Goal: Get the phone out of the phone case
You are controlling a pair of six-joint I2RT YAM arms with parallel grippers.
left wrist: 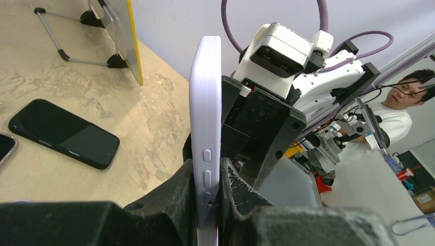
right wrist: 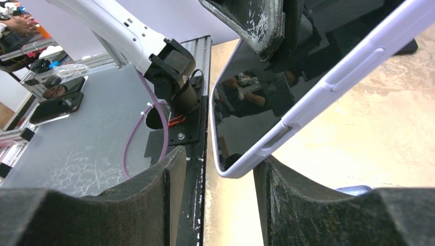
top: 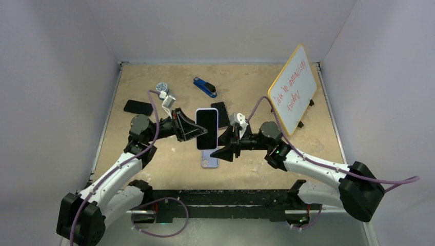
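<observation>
A phone in a pale lilac case (top: 207, 123) is held up in mid-air, screen toward the top camera, with my left gripper shut on it; its buttoned side edge (left wrist: 205, 113) runs upright between the fingers. My right gripper is part open at the phone's lower right corner (right wrist: 233, 164), its fingers on either side below that corner, with no clear grip showing. A lilac case or phone back (top: 210, 161) lies on the table beneath the held phone.
Dark phones (top: 137, 106) lie on the table. A blue stapler (top: 204, 86) and a small round tin (top: 162, 88) are at the back. A whiteboard (top: 292, 87) stands at the right. The front middle is fairly clear.
</observation>
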